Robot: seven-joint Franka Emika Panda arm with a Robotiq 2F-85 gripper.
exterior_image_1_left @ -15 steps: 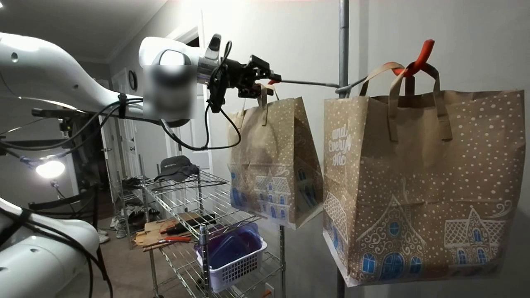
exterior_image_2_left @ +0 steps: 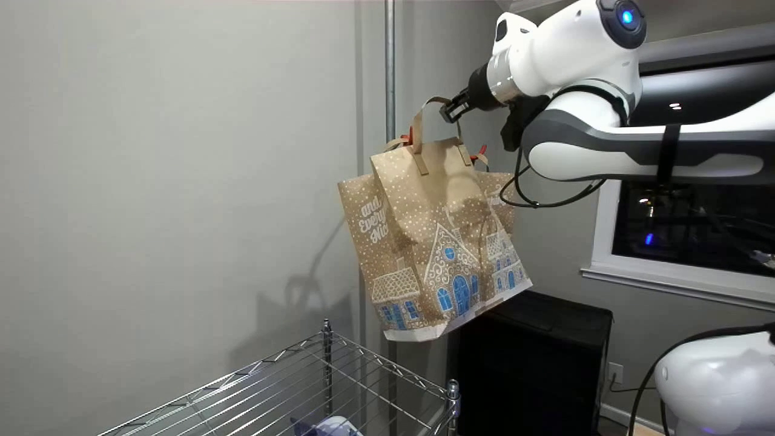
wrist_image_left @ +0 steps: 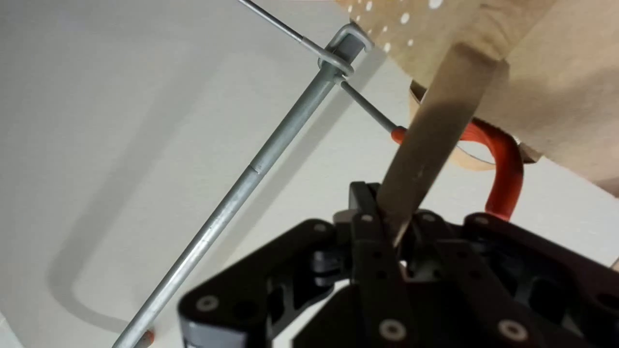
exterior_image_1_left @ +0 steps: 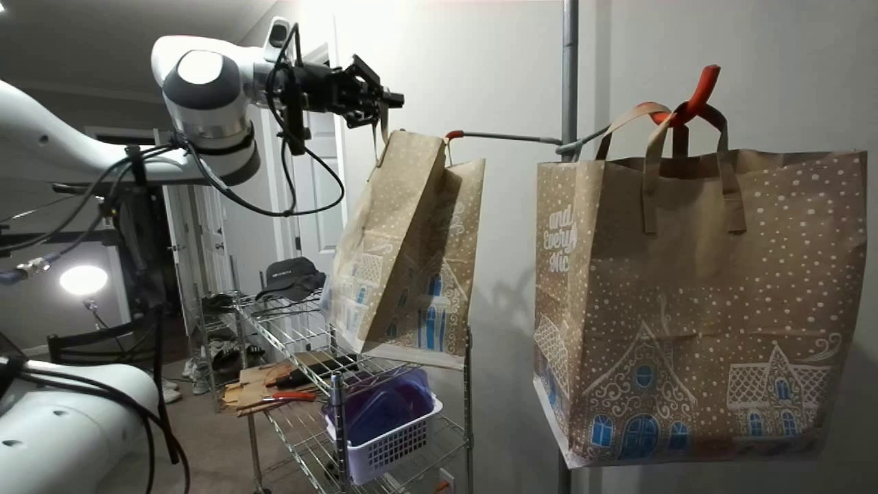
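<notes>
In exterior view 1, my gripper (exterior_image_1_left: 393, 100) is up at the left of a pole, shut on one handle of a brown paper bag (exterior_image_1_left: 403, 214) with white dots and printed houses. The bag hangs tilted, its far side close to a red-tipped hook (exterior_image_1_left: 455, 134). In the wrist view, the strap-like handle (wrist_image_left: 432, 133) runs down between my gripper's (wrist_image_left: 394, 214) fingers. Behind it, a second tan handle loop (wrist_image_left: 473, 161) appears around the curved red hook end (wrist_image_left: 508, 168). From exterior view 2, the bag (exterior_image_2_left: 443, 232) leans below my gripper (exterior_image_2_left: 450, 112).
Another similar bag (exterior_image_1_left: 708, 304) hangs from the pole's right hook (exterior_image_1_left: 699, 95). The grey pole (exterior_image_1_left: 569, 74) stands against the wall. Beneath the tilted bag is a wire shelf (exterior_image_1_left: 288, 321) with a cap (exterior_image_1_left: 292, 278) and a white basket (exterior_image_1_left: 395, 444). Open wall lies left in exterior view 2.
In exterior view 1, my gripper has moved left and up, away from the pole. The bag has swung left with it, turned and tilted. The right bag hangs nearly the same.
</notes>
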